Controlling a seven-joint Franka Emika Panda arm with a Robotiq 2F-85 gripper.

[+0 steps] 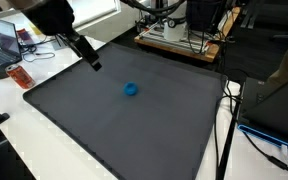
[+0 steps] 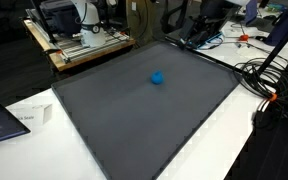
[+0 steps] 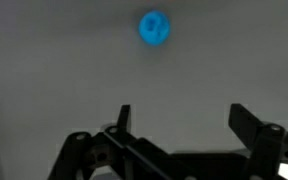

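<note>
A small round blue object rests on the dark grey mat, a little behind its middle in exterior view 1. Exterior view 2 shows the same blue object with clear mat around it. In the wrist view, the blue object appears near the top edge, beyond the fingertips and a little left of the gap. My gripper is open, its black fingers wide apart and only bare mat between them. It is above the mat, apart from the blue object.
An orange-red can stands by the mat's left corner in exterior view 1. Black cables run beside the mat. At the back is a wooden-edged stand. Most of the mat is clear.
</note>
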